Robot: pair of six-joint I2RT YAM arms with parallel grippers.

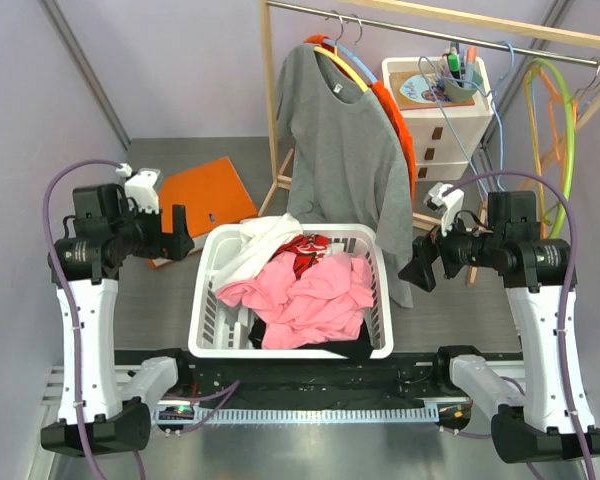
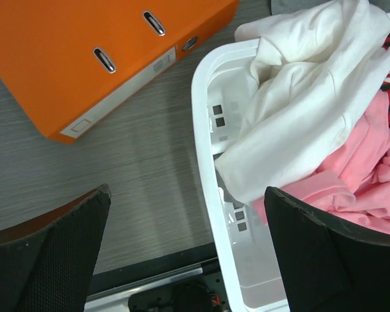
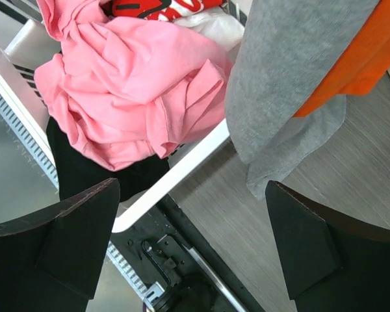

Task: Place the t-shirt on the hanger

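A white laundry basket point(image 1: 200, 320) holds a crumpled pink garment point(image 1: 310, 300), a white cloth point(image 2: 299, 123), a red printed item point(image 1: 308, 250) and black fabric. Grey point(image 1: 330, 160) and orange shirts hang on the rail behind it, the grey one reaching down beside the basket. Empty hangers point(image 1: 562, 130) hang at the rail's right. My left gripper point(image 1: 177, 230) is open, left of the basket and above the floor near its rim. My right gripper point(image 1: 430, 262) is open at the basket's right, near the hanging grey fabric.
An orange ring binder point(image 1: 205, 195) lies at the back left. A white drawer unit point(image 1: 440, 135) with pens stands behind the rail at right. The wooden rack frame point(image 1: 270, 120) rises behind the basket. Some bare floor shows left of the basket.
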